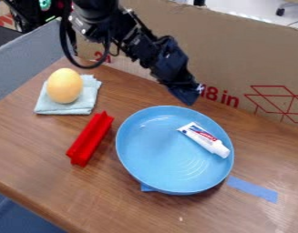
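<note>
A blue plate (pixel 158 159) sits on the wooden table, holding a white toothpaste tube (pixel 205 139) on its upper right. Left of the plate lies a red bar-shaped object (pixel 89 138). A yellow egg-shaped object (pixel 64 86) rests on a folded light-blue cloth (pixel 68 105) at the upper left. My dark gripper (pixel 185 92) hangs above and behind the plate, against the cardboard; it looks shut, with nothing visible between its fingers, though the tips are small and dark.
A cardboard panel (pixel 254 64) runs along the back of the table, and a grey padded edge (pixel 29 59) is at the left. Blue tape (pixel 252 189) lies right of the plate. Bare table is free at the bottom and right.
</note>
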